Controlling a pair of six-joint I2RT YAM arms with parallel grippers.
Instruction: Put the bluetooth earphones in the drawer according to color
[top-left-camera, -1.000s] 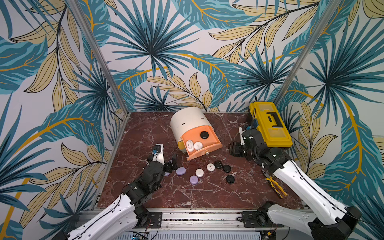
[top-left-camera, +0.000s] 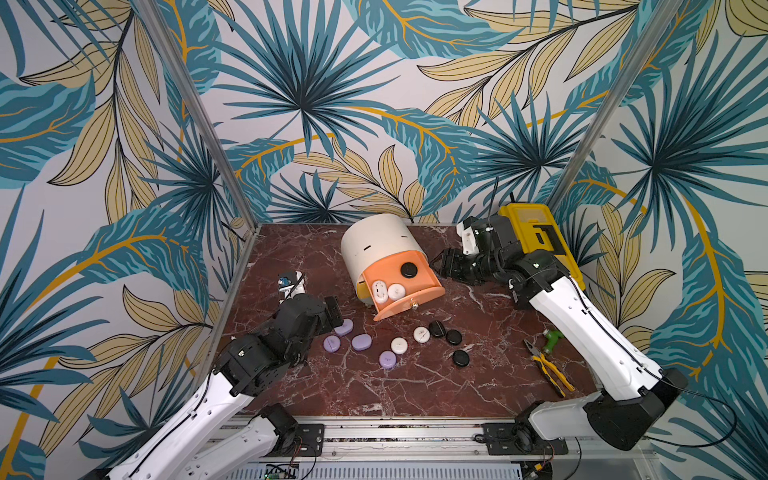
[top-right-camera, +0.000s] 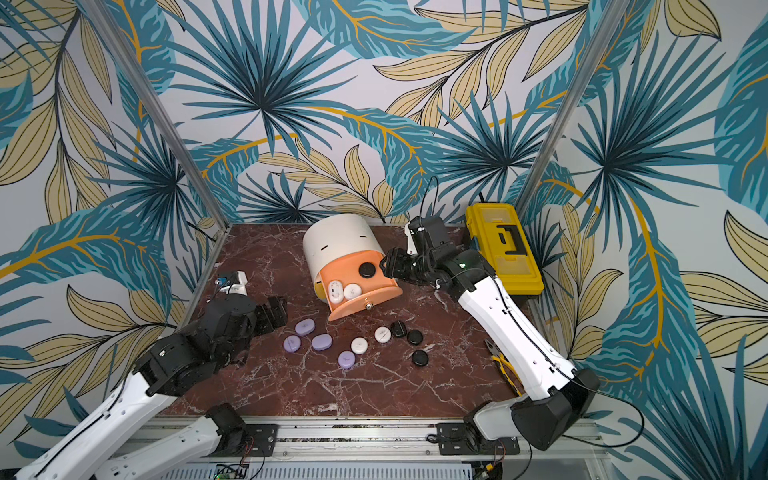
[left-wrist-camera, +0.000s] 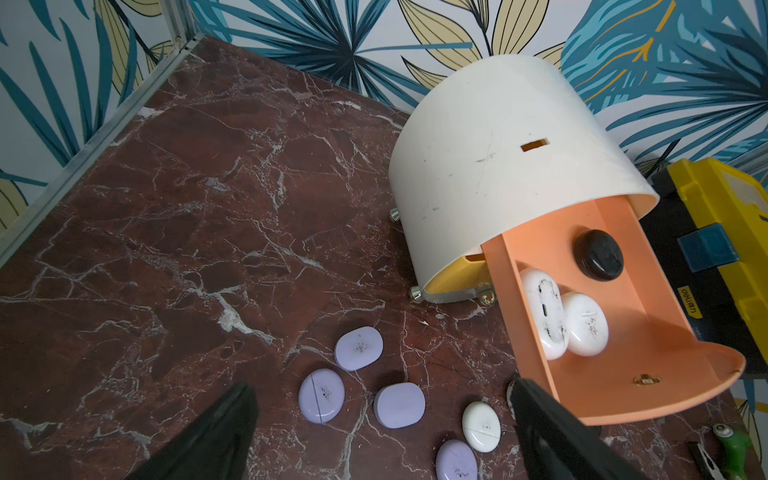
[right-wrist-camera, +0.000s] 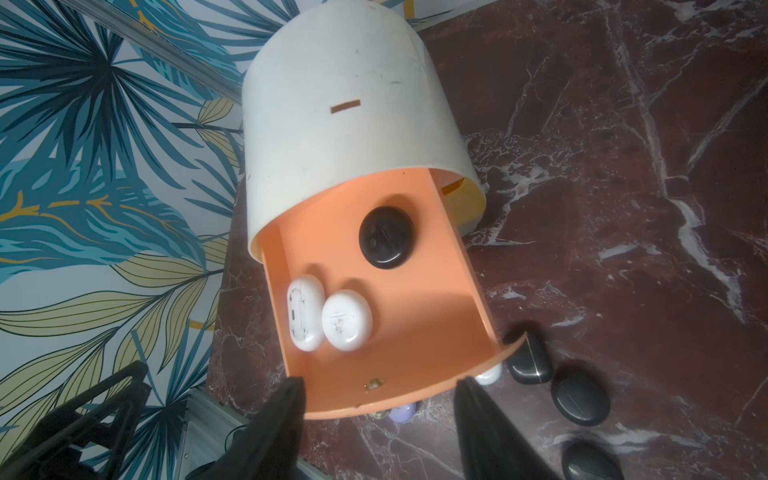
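Note:
The white rounded cabinet (top-left-camera: 374, 237) has its orange drawer (right-wrist-camera: 428, 328) pulled out. Inside lie one black case (right-wrist-camera: 385, 237) and two white cases, an oblong one (right-wrist-camera: 305, 313) and a round one (right-wrist-camera: 347, 320). On the table in front are several purple cases (left-wrist-camera: 399, 405), two white ones, and several black cases (top-left-camera: 461, 358). My left gripper is open and empty above the table, left of the drawer near the purple cases. Beside the drawer's right side, my right gripper has its fingers apart; nothing is held.
A yellow toolbox (top-right-camera: 505, 248) stands at the back right. Yellow-handled pliers (top-left-camera: 552, 373) and a green-handled tool (top-left-camera: 551, 341) lie at the right. The table is bare to the left of the cabinet.
My left gripper has moved left and back, off the purple cases. The right gripper has moved left and back to the drawer's right side. The cabinet and cases have stayed put.

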